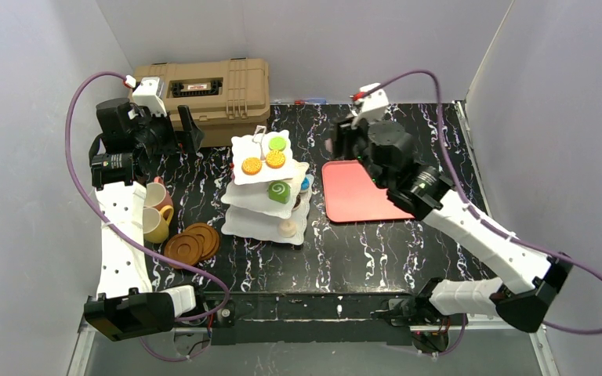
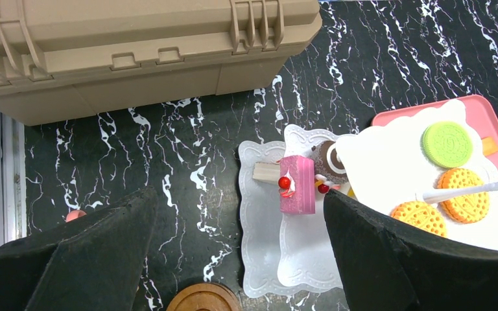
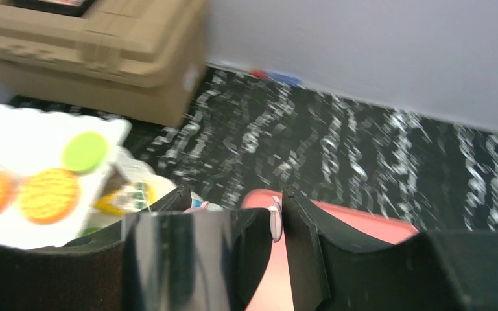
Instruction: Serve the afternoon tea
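A white tiered stand (image 1: 264, 227) holds orange biscuits (image 1: 275, 159), a green biscuit (image 1: 277, 143) and a green roll cake (image 1: 278, 192); a pink cake (image 2: 296, 197) shows in the left wrist view. My right gripper (image 1: 339, 139) is above the pink tray (image 1: 362, 192), right of the stand. Something pale pink shows at its fingertips, blurred; I cannot tell whether it holds anything. My left gripper (image 1: 186, 133) stands open near the brown case, with nothing between its fingers. Mugs (image 1: 156, 224) and wooden coasters (image 1: 183, 249) are at the left.
A brown case (image 1: 235, 78) sits at the back left. Bare marble counter surrounds the pink tray at the right and front. Walls close in the sides and back.
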